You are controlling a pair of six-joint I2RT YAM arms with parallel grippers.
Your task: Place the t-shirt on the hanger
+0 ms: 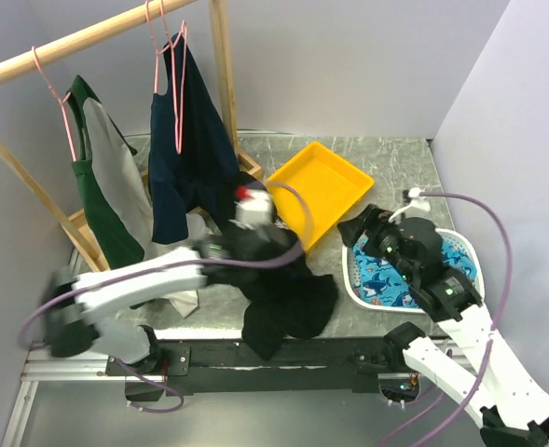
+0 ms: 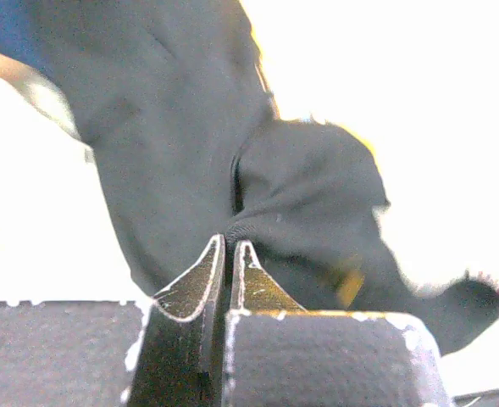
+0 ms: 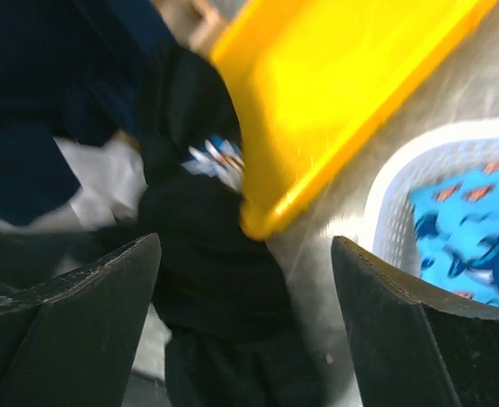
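Observation:
A black t-shirt [image 1: 288, 303] lies spread over the table between the hanging clothes and the basket. My left gripper is shut on a pinch of its dark cloth [image 2: 173, 144]; in the top view the left arm, blurred, covers part of the shirt. Over the back-left rim of the basket, my right gripper stands open, with nothing held; the shirt [image 3: 224, 297] lies beyond its fingers. A pink hanger [image 1: 177, 102] hangs from the wooden rail [image 1: 78, 40] beside the navy shirt [image 1: 185, 149].
Another pink hanger [image 1: 64, 112] carries a green and grey shirt [image 1: 111, 177]. A yellow tray [image 1: 321, 186] stands behind the black shirt. The white basket [image 1: 355, 289] at the right contains blue patterned cloth [image 1: 386, 279].

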